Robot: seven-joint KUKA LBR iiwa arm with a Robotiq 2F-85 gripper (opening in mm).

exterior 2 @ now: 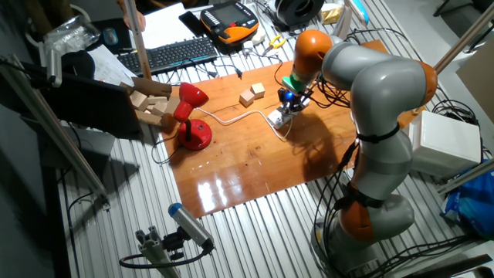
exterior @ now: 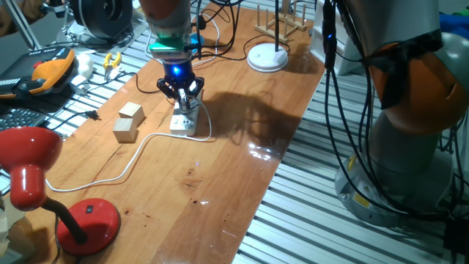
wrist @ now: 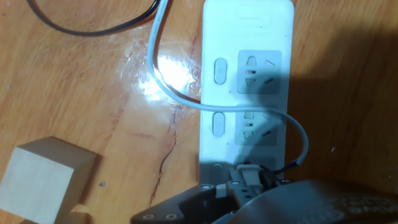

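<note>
A white power strip (wrist: 217, 155) lies on the wooden table, its upper sockets and switches showing in the wrist view. Over its lower end is my gripper, also seen pointing down at the strip (exterior: 183, 125) in exterior view 1. The fingers are closed around the small plug at the end of a white cable (wrist: 249, 108); the plug itself is mostly hidden by the fingers. Whether its prongs sit in a socket cannot be told. The cable loops across the strip, then runs over the table to the red lamp (exterior: 89, 226).
Two wooden blocks (exterior: 125, 130) stand left of the strip. A white round lamp base (exterior: 267, 58) and a wooden rack (exterior: 282, 28) are farther back. Black cables (exterior 2: 333, 94) hang near the arm. The table's front right is clear.
</note>
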